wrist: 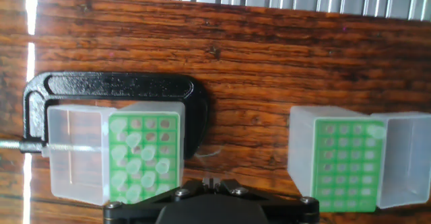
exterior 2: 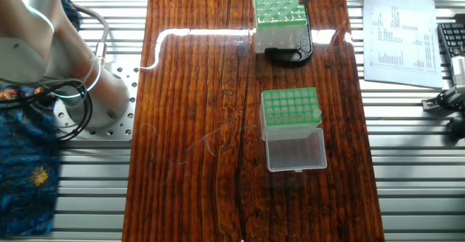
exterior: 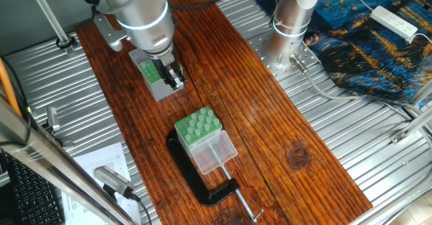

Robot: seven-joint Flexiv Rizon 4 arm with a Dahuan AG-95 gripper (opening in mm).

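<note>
In the wrist view, my gripper shows at the bottom edge, its black fingers drawn together at the middle; nothing clear shows between them. It hangs above the table, between two green-topped racks. One rack (wrist: 145, 150), inside the black clamp, carries several translucent caps or tubes standing in its holes. The other rack (wrist: 347, 163) has mostly flush, filled-looking holes, with one raised cap (wrist: 377, 128) at a corner. From exterior view 1 the gripper (exterior: 177, 82) overlaps that second rack (exterior: 162, 88) and hides part of its top.
A black C-clamp (exterior: 196, 178) with a metal screw lies around the first rack. Clear open lids (exterior 2: 296, 151) adjoin both racks. Bare wood (exterior 2: 196, 126) lies on the side towards the metal robot base (exterior: 280, 49). Papers (exterior 2: 403, 38) lie off the board.
</note>
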